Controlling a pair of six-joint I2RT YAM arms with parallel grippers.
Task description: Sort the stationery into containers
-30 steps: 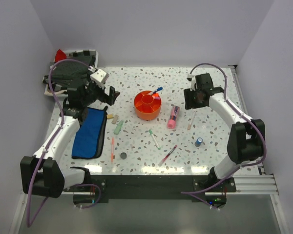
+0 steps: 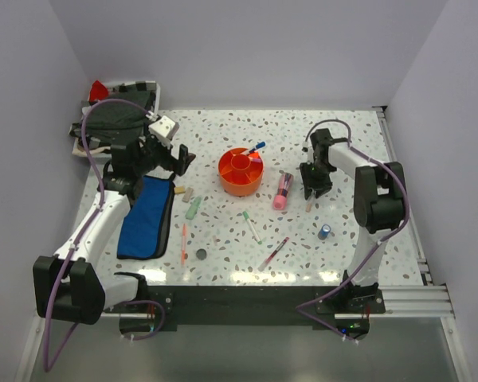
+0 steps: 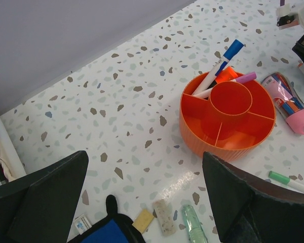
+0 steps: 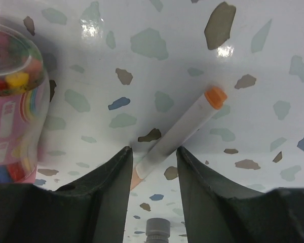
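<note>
My right gripper stands open low over a white pen with an orange end [image 4: 185,124], one finger on either side of it. My left gripper is open and empty at the upper left, above the blue mat [image 2: 143,219]. The orange divided organizer [image 2: 239,183] holds several markers at the top centre. A pink pencil container [image 2: 282,192] lies beside the right gripper. A green-capped marker [image 2: 252,227], red pen [image 2: 274,253], orange pen [image 2: 183,243] and green stick [image 2: 193,208] lie loose on the table.
A blue can [image 2: 324,231] stands at the right, and a dark round piece [image 2: 201,254] lies front left. Small blocks [image 2: 179,190] lie near the mat. A white bin with dark cloth [image 2: 111,119] is at the back left.
The right arm has moved down toward the front, bringing its gripper over the white pen. The left arm has not moved.
</note>
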